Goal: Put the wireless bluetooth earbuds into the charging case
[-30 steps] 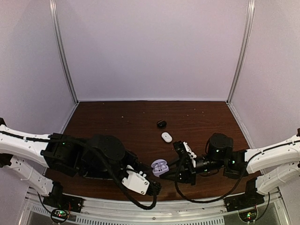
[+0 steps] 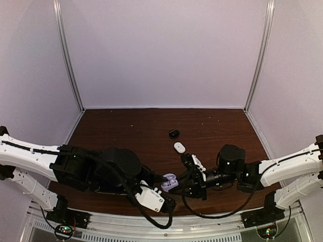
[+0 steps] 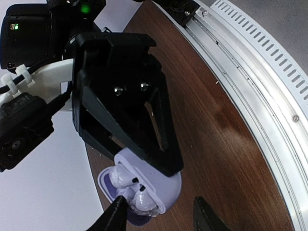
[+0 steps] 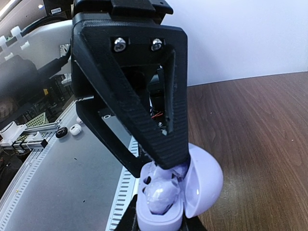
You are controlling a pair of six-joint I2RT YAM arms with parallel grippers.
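Observation:
The lavender charging case [image 2: 169, 182] is held off the table between the two arms, its lid open. My right gripper is shut on the case's lower body. Two pale lavender earbuds show inside it in the left wrist view, one earbud [image 3: 122, 176] beside another earbud [image 3: 144, 199]. From the right wrist, only the nearer earbud [image 4: 161, 193] is clear; a black finger [image 4: 166, 149] of the left gripper covers much of the other side. My left gripper stands open close to the case, one fingertip [image 3: 115, 214] overlapping its lid edge in view. Whether they touch, I cannot tell.
Farther back on the dark wooden table [image 2: 126, 133] lie a white case [image 2: 179, 147] and a black case [image 2: 174, 133]. The table's back and sides are otherwise clear. A metal rail [image 2: 202, 221] runs along the front edge, near both arms.
The right gripper and case have shifted slightly left toward the left gripper. Most recently the left arm has moved a little right, so the grippers are closer together.

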